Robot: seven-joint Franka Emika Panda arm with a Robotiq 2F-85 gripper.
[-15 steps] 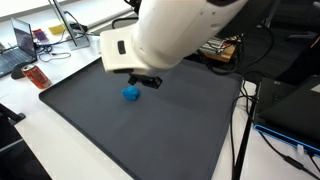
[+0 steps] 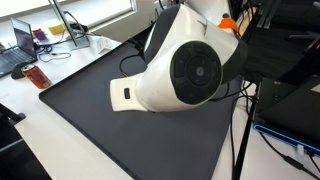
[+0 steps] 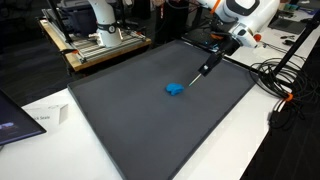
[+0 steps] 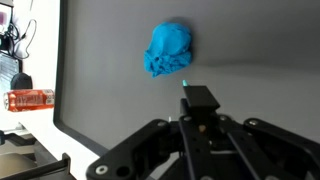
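A crumpled blue cloth lies on the dark mat; the wrist view shows the same cloth ahead of the fingers. My gripper is shut above the mat, to the right of the cloth in exterior view 2. A thin pale stick slants down from its fingers toward the cloth. From the wrist, a small teal tip shows just past my gripper. The stick's grip is mostly hidden there. In exterior view 1 the arm covers the cloth and the fingers.
An orange-red can stands off the mat's left corner in exterior view 1, with a laptop behind it. Cables lie beside the mat on the arm's side. Much of the mat is bare.
In exterior view 1 the arm has come down over the mat. The blue cloth, clear to see a second ago, is now hidden behind it.
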